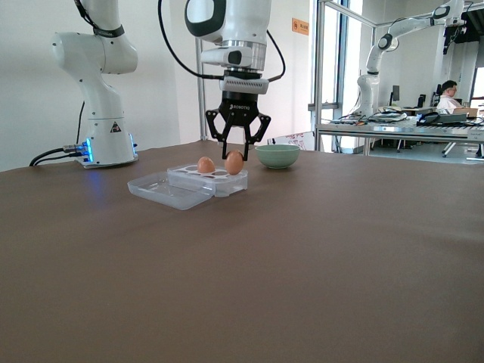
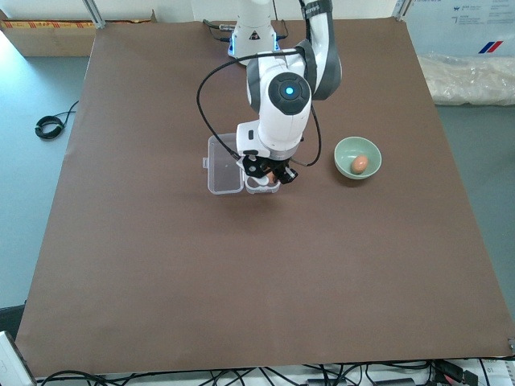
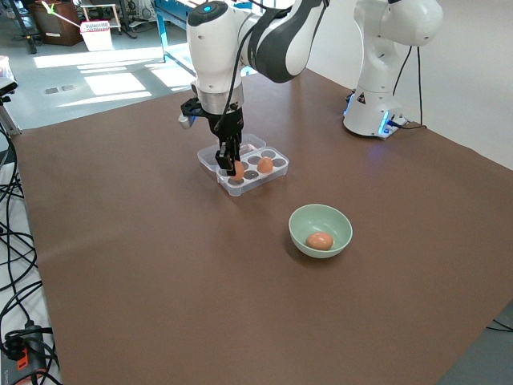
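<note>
My black gripper hangs over a clear egg carton with its lid open flat beside it, also in the left view. Its fingertips are down at one brown egg; whether they grip it I cannot tell. A second brown egg sits in the carton. A pale green bowl to the side, also seen in the top view, holds one egg.
The brown table is mostly clear in front. A white robot base stands at the back, with cables around it. Loose cables lie off the table's edge.
</note>
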